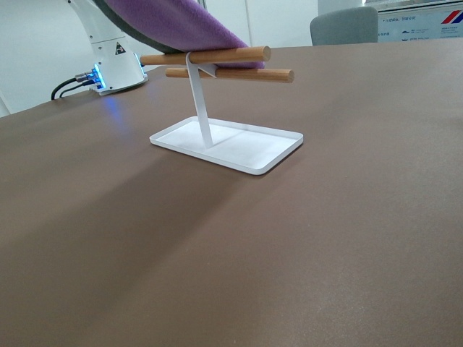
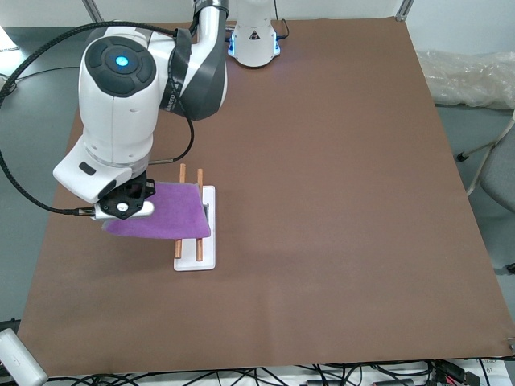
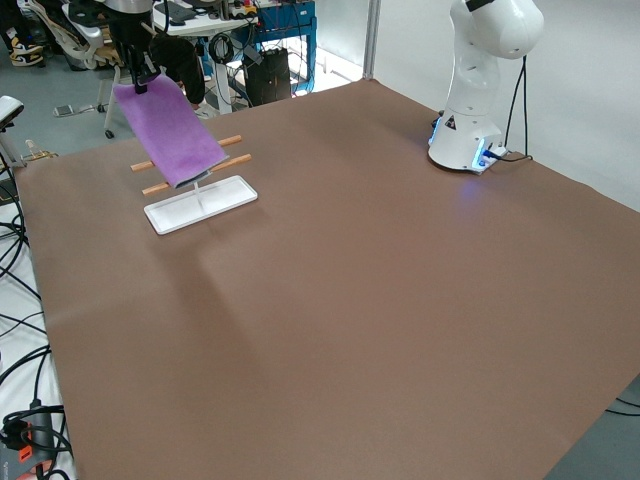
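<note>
A purple cloth (image 2: 161, 213) with a grey edge hangs from the gripper (image 3: 140, 82), lying slanted over a small rack with two wooden bars (image 1: 231, 54) on a white post and white tray (image 1: 253, 152). In the right view the gripper is at the cloth's upper end, shut on it; the cloth's lower end rests at the bars. In the left view the arm's head hides the fingertips.
The brown table (image 2: 338, 209) is largely clear around the rack. The arm's white base (image 3: 470, 120) stands at the far edge. Cables lie beyond the table's edge.
</note>
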